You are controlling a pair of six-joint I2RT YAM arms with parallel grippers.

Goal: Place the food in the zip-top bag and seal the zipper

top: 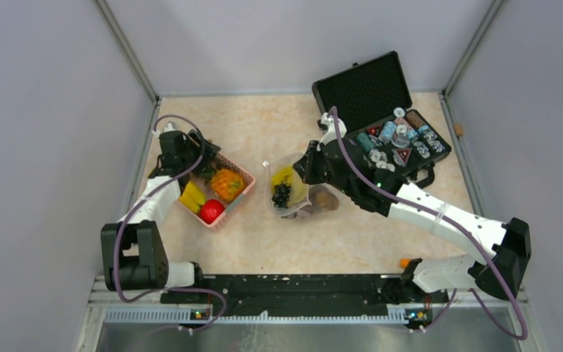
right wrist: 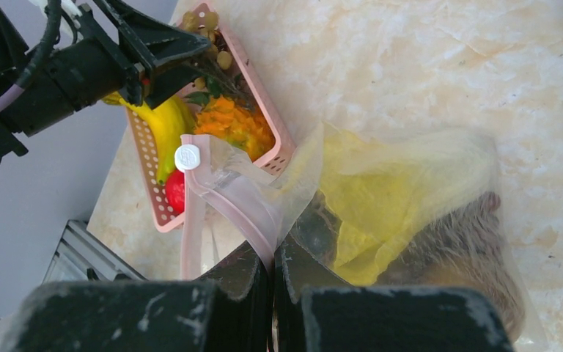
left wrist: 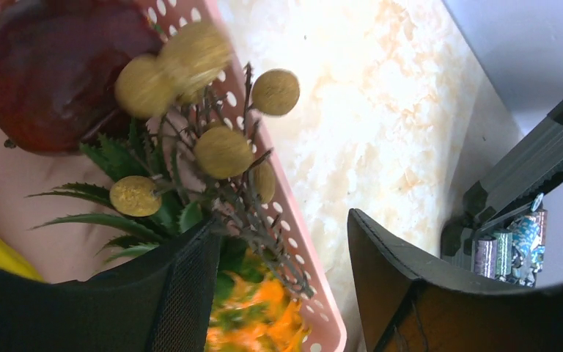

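Note:
The pink basket (top: pixel 242 198) at left holds bananas (top: pixel 192 196), a red fruit (top: pixel 211 211), an orange frilly piece (top: pixel 226 183) and, in the left wrist view, a dark red piece (left wrist: pixel 59 81) and stems with gold caps (left wrist: pixel 223 151). My left gripper hangs open over these. A clear zip top bag (top: pixel 275 205) mid-table contains something yellow, dark grapes (top: pixel 281 195) and a brown item. My right gripper is shut on the bag's pink zipper edge (right wrist: pixel 227 205).
An open black case (top: pixel 363 88) full of small cylinders and other items stands at the back right. The table (top: pixel 242 125) is clear behind the basket and in front of the bag.

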